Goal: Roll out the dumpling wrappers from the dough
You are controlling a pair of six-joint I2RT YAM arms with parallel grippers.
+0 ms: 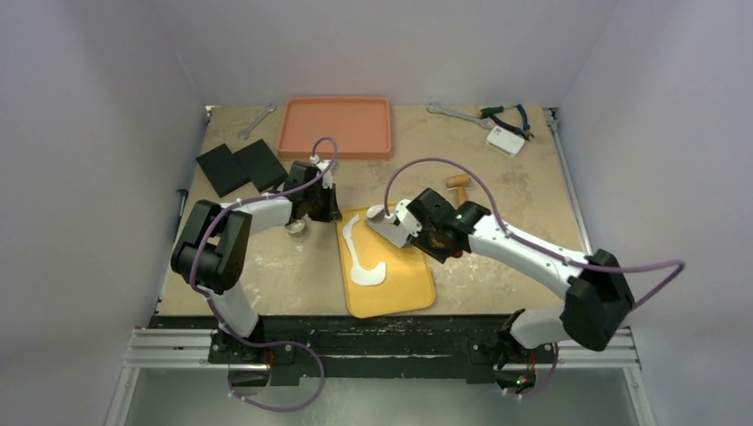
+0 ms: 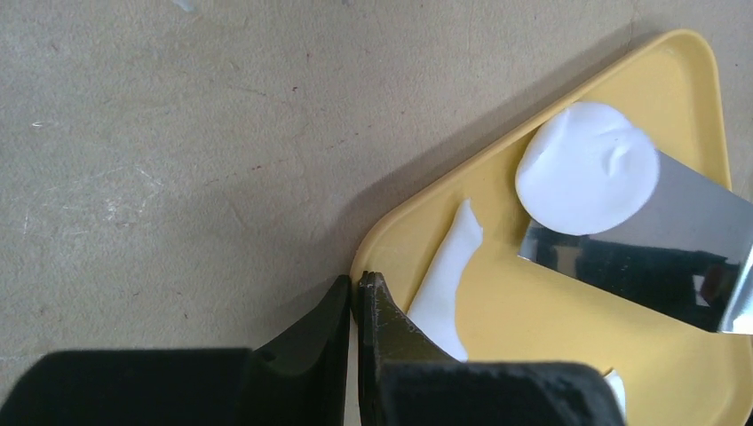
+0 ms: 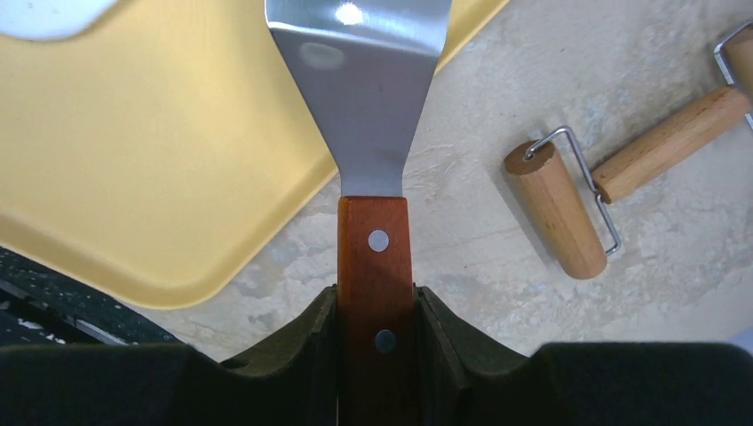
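Note:
A yellow tray (image 1: 395, 293) holds a white dough strip (image 1: 366, 273) and a round white dough piece (image 2: 586, 169), which rests on the blade of a steel scraper (image 2: 657, 266). My left gripper is shut at the tray's upper-left rim, with the rim between its fingers. My right gripper is at the scraper's wooden handle (image 3: 373, 222), its fingers on either side of it.
Wooden rollers (image 3: 555, 209) lie right of the yellow tray. A salmon tray (image 1: 334, 101), dark squares (image 1: 222, 169), wrenches and pliers sit at the back. A small metal cup (image 1: 297, 228) stands below my left gripper.

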